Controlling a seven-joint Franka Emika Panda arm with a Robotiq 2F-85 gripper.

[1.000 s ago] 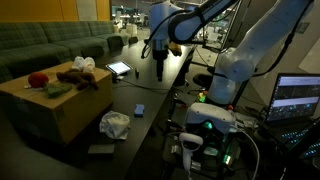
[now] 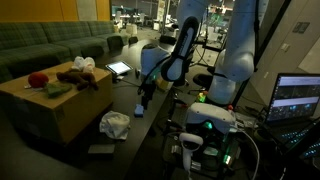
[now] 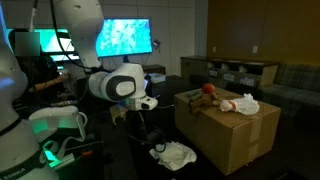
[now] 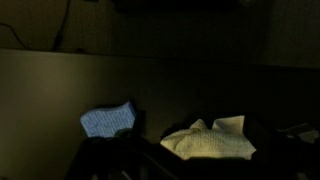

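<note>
A small light-blue cloth or sponge [image 4: 108, 120] lies on the dark tabletop [image 4: 60, 90], left of centre in the wrist view. To its right is a crumpled whitish cloth [image 4: 210, 138], partly cut off by dark gripper parts at the bottom. In exterior view 1 the blue piece [image 2: 138, 111] and the white cloth [image 2: 115, 125] lie apart on the table. My gripper [image 2: 143, 103] points down, low and close to the blue piece; whether it touches cannot be told. It is open, and nothing shows held between its dark fingers.
A large brown box [image 3: 235, 140] stands beside the cloths, with a red ball [image 3: 210, 87] and soft toys on top. A dark flat block [image 2: 102, 149] lies nearer the front. A white tablet-like object [image 2: 119, 68] lies farther back.
My arm has come down and to the left in exterior view 1, bringing the gripper from high above the table to near the blue piece. The cloths and box have not moved.
</note>
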